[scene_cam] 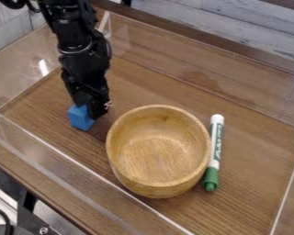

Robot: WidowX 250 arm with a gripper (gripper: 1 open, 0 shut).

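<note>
My gripper (85, 99) reaches down from the top left over a small blue block (80, 117) on the wooden table, its dark fingers at or just around the block's top. I cannot tell whether they touch it or how far they are apart.
A large tan bowl (158, 151) stands right of the block. A green and white marker-like cylinder (215, 151) lies to the bowl's right. The table's back and right stretches are clear; raised edges border the left and back.
</note>
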